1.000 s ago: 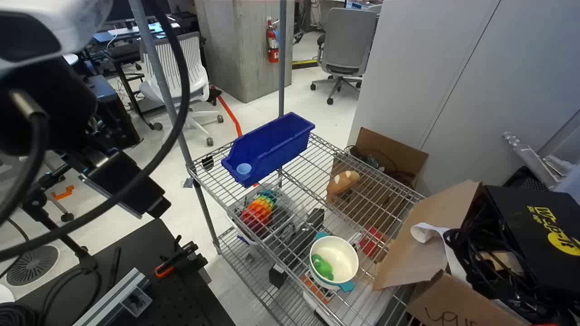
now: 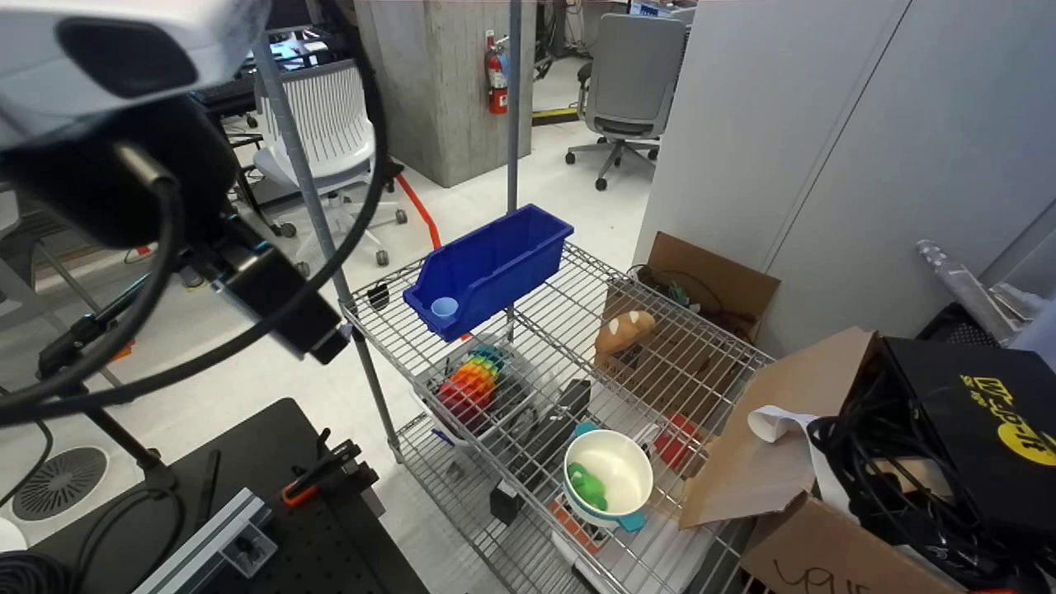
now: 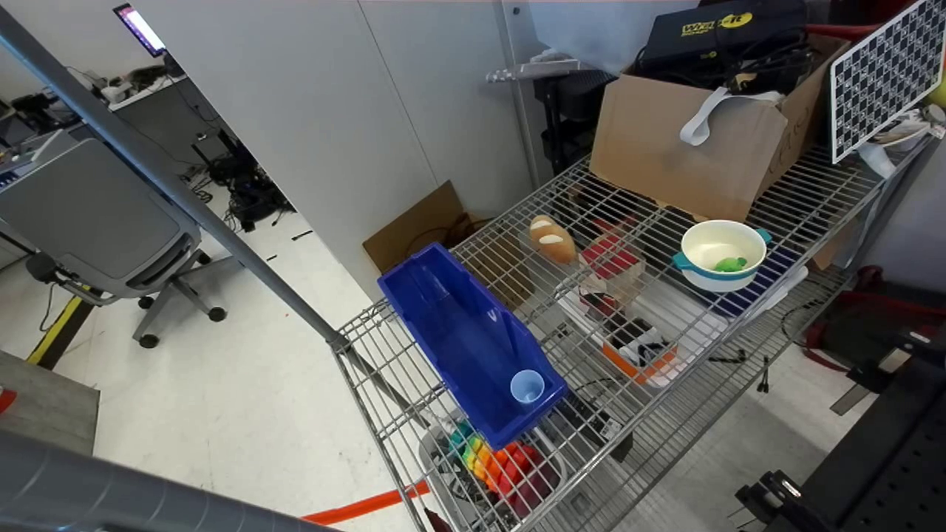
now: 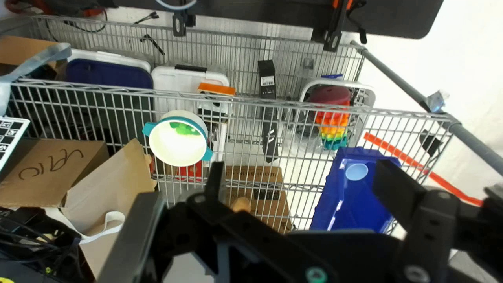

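My gripper stands open above the wire shelf, its two fingers wide apart in the wrist view and nothing held. In exterior view 1 the gripper [image 2: 318, 335] hangs at the left, clear of the shelf. A blue bin [image 2: 500, 262] rests on the shelf's far left end, with a light blue cup [image 3: 528, 386] in its low front end. A cream pot with teal handles [image 2: 624, 475] holds a green item [image 3: 730, 264]. Between bin and box lies a bread loaf [image 3: 553, 239]; in the wrist view the loaf [image 4: 241, 204] is partly hidden by the gripper.
An open cardboard box [image 2: 782, 445] full of cables takes up the shelf's other end. A grey post [image 2: 297, 148] rises at the shelf corner near the arm. Rainbow-coloured things [image 3: 501, 465] sit below the top wires. Bare wire lies between bin and pot.
In exterior view 1 my arm and gripper have shifted right and a little up, nearer the shelf's left corner. The bin, cup, pot and loaf have stayed put.
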